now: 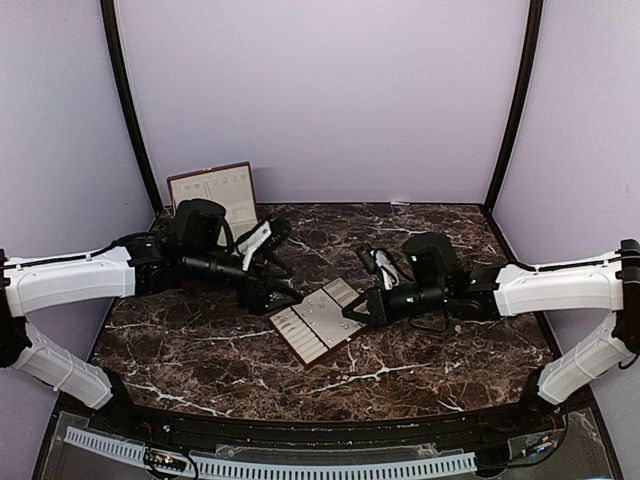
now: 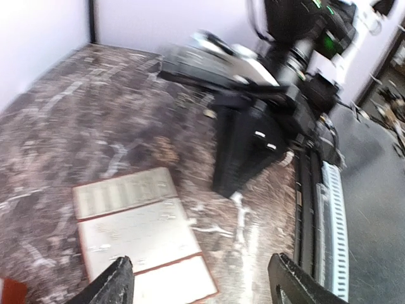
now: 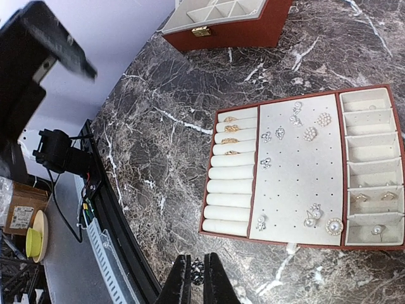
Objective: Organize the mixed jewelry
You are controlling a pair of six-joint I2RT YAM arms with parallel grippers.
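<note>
The jewelry tray [image 3: 294, 196] lies flat, red-rimmed, with ring rolls on one side, a white pad in the middle and small compartments on the other side. Gold rings [image 3: 231, 140] sit in the upper rolls, and several pearl and crystal pieces [image 3: 310, 133] are on the pad. A small sparkling piece [image 3: 197, 271] shows between the fingertips of my right gripper, just off the tray's near edge in that view. My left gripper is open and empty; in the top view it is left of the tray.
The red jewelry box [image 3: 234, 30] stands at the back left, its lid [image 1: 215, 195] raised and my left arm partly in front of it. Bare marble tabletop [image 1: 420, 370] surrounds the tray. Both arms hang close over the middle.
</note>
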